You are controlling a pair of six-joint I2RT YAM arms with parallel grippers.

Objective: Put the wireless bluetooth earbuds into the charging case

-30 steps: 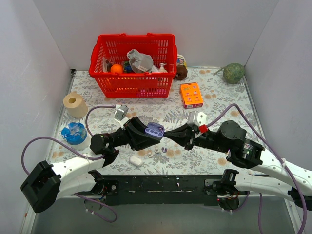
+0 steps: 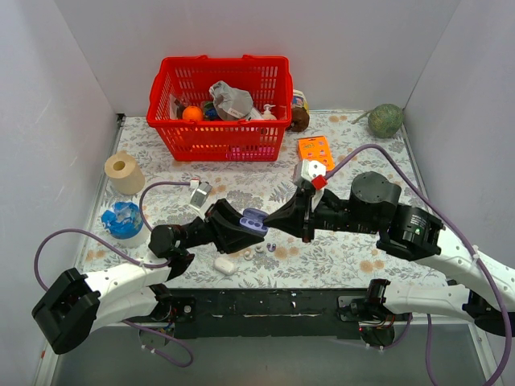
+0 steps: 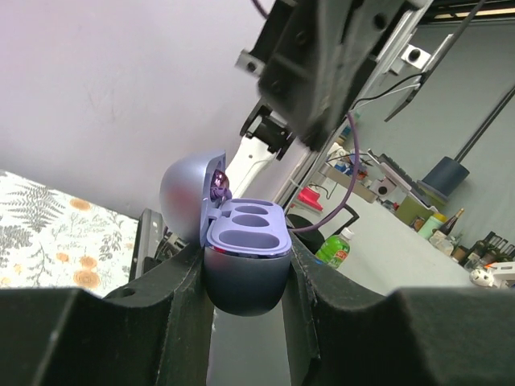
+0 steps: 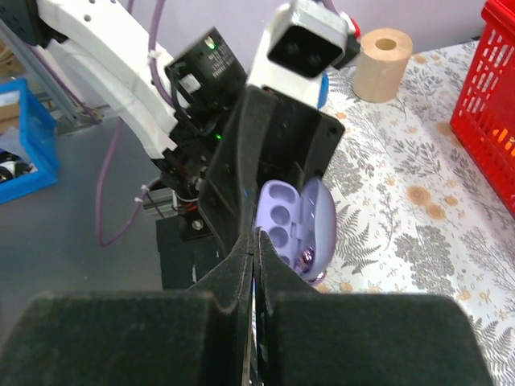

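Observation:
My left gripper (image 2: 241,227) is shut on the lilac charging case (image 3: 246,273), whose lid (image 3: 183,197) stands open. In the left wrist view the case shows oval wells and a small shiny purple piece inside the lid side. My right gripper (image 2: 270,222) is shut with nothing visible between its fingers, its tips right by the case, seen in front of it in the right wrist view. Small pieces, one purple (image 2: 272,248), lie on the table below the case, beside a white object (image 2: 225,265).
A red basket (image 2: 217,145) of items stands at the back, with an orange box (image 2: 316,157) to its right. A paper roll (image 2: 125,173) and a blue-topped container (image 2: 122,221) are at the left; a green round object (image 2: 385,121) sits back right.
My right arm has risen and shifted slightly up in the top view, its gripper's tips staying near the case. The left gripper and case have barely moved.

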